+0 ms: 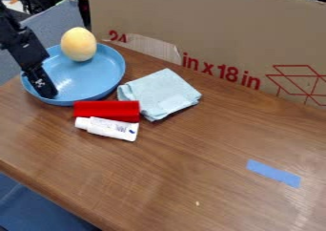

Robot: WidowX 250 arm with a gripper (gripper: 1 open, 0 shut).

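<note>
My black gripper (41,79) reaches in from the left edge, its tip low over the left part of a blue plate (91,82). It looks shut, though its dark fingers are hard to make out. A yellow egg-shaped object (78,43) stands at the back of the plate. In front of the plate lie a red block-like object (106,111) and a white tube (107,127). A folded pale blue cloth (159,94) lies to the right of the plate.
A large cardboard box (216,34) stands along the back. The wooden table (178,178) is bare at front and right, apart from a blue tape strip (273,173). The table edge runs at lower left.
</note>
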